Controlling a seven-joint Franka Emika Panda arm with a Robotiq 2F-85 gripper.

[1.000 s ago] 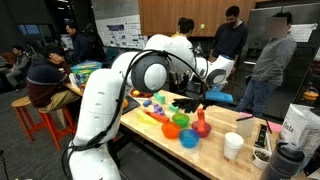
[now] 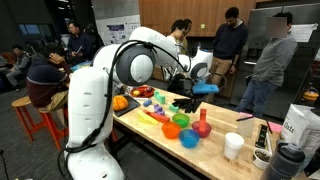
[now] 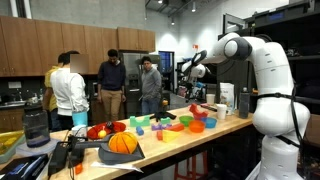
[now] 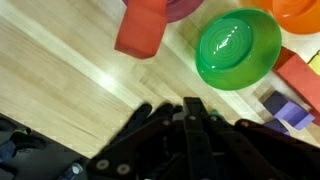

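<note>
My gripper shows dark at the bottom of the wrist view, its fingers close together and nothing seen between them. It hangs above bare wood, beside the green bowl (image 4: pixel 236 48). Exterior view 1 has the gripper (image 2: pixel 188 100) over the middle of the table, too small for detail. A tall red block (image 2: pixel 203 115) stands at the red bowl (image 2: pixel 201 130). From above, the same red block (image 4: pixel 140 30) overlaps the edge of that bowl, so I cannot tell whether it rests inside. The green bowl (image 2: pixel 181 119) looks empty.
Orange bowl (image 2: pixel 171 131) and blue bowl (image 2: pixel 189 139) sit close by. To the right are a white cup (image 2: pixel 233 147) and a dark canister (image 2: pixel 286 160). A red block and purple block (image 4: pixel 285 108) lie right of the green bowl. People stand behind the table.
Compared with one second ago, the arm's upper links have swung left and up in exterior view 1. Between about a second ago and now the gripper has moved left too. The bowls look unmoved.
</note>
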